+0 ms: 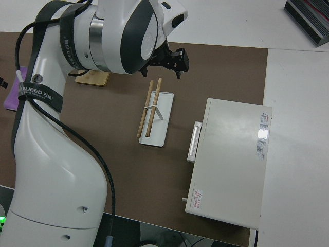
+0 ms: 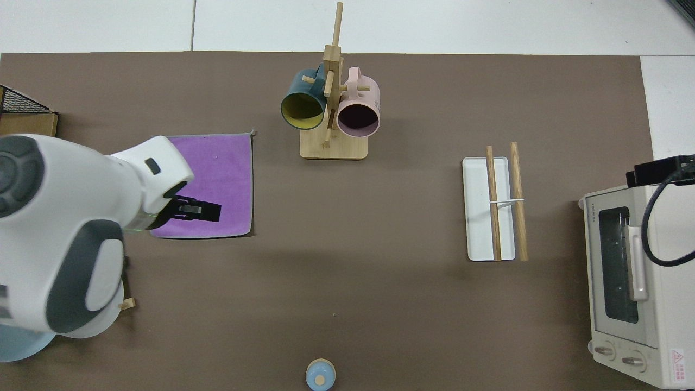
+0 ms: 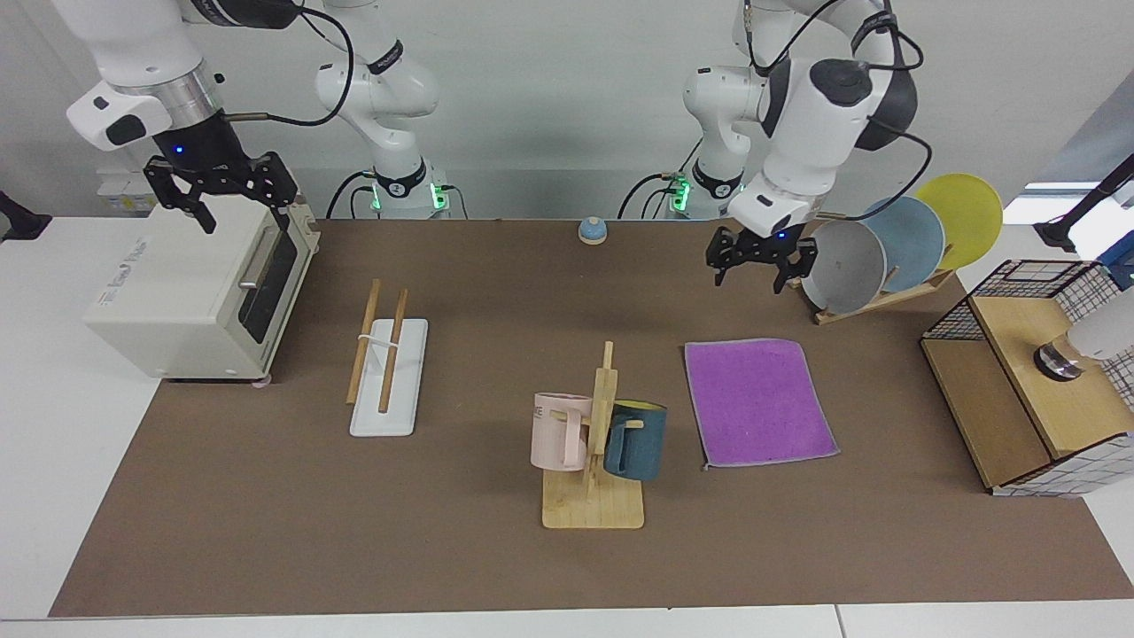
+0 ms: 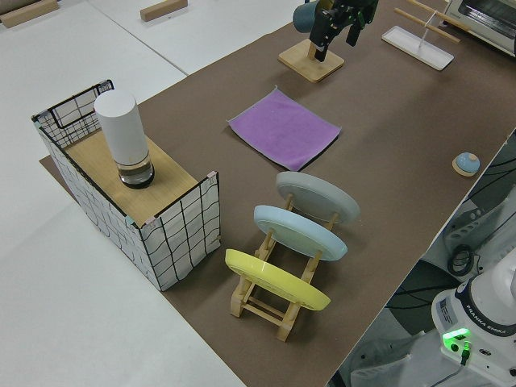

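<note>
One arm's gripper hangs over the purple cloth; in the camera left view it is at the right, near the grey plate. The other gripper is above the white toaster oven; in the camera front view it shows at the top. Both grippers are open and empty. A wooden mug tree holds a pink mug and a blue mug.
A white board with two wooden sticks lies beside the oven. A rack holds plates; a wire-walled shelf stands near it. A small blue round object is at the front edge. The middle is clear.
</note>
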